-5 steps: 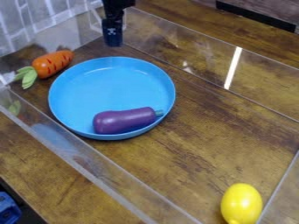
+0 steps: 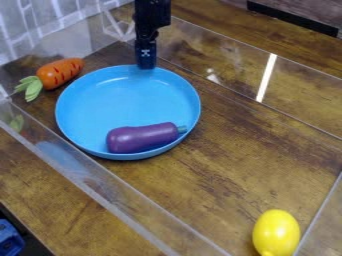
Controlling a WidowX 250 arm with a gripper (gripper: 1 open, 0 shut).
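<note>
My black gripper (image 2: 147, 52) hangs at the top, just behind the far rim of a blue plate (image 2: 127, 86); its fingertips are small and dark, and I see nothing held in them. A purple toy eggplant (image 2: 142, 138) lies on the near part of the plate. An orange toy carrot (image 2: 59, 73) with green leaves lies left of the plate. A yellow lemon (image 2: 275, 233) lies at the bottom right, well apart from the plate.
Clear walls and strips (image 2: 94, 199) edge the wooden work surface (image 2: 241, 150). The wood right of the plate is bare. A blue object (image 2: 7, 238) shows at the lower left edge.
My gripper has shifted right and lower, toward the plate's far rim. The plate, eggplant, carrot and lemon lie as before.
</note>
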